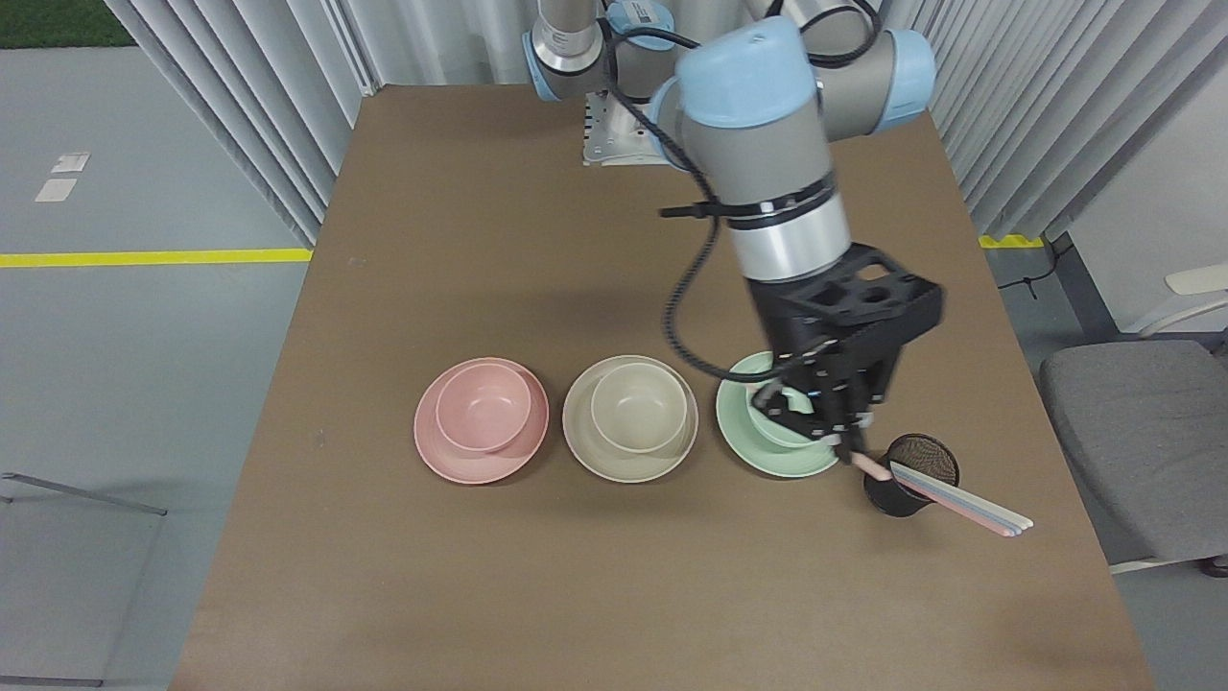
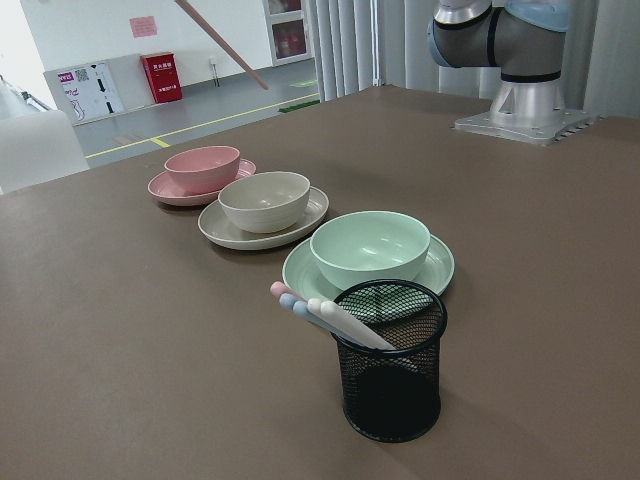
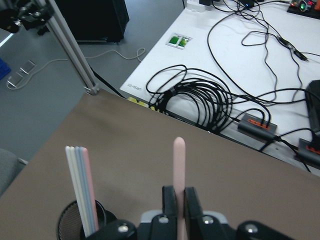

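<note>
My gripper is shut on a pink chopstick (image 3: 179, 165), held above and beside the black mesh cup (image 2: 390, 390), which holds several white, blue and pink chopsticks (image 1: 961, 501). In the front view the gripper hangs over the right edge of the green plate and bowl (image 1: 783, 461). To the left stand a cream bowl (image 1: 639, 409) on a cream plate and a pink bowl (image 1: 484, 405) on a pink plate.
The brown table (image 1: 553, 576) is clear in front of the dishes and behind them. A grey chair (image 1: 1140, 449) is beyond its right edge; in the wrist view a white table (image 3: 240, 60) with coiled cables lies beyond the edge.
</note>
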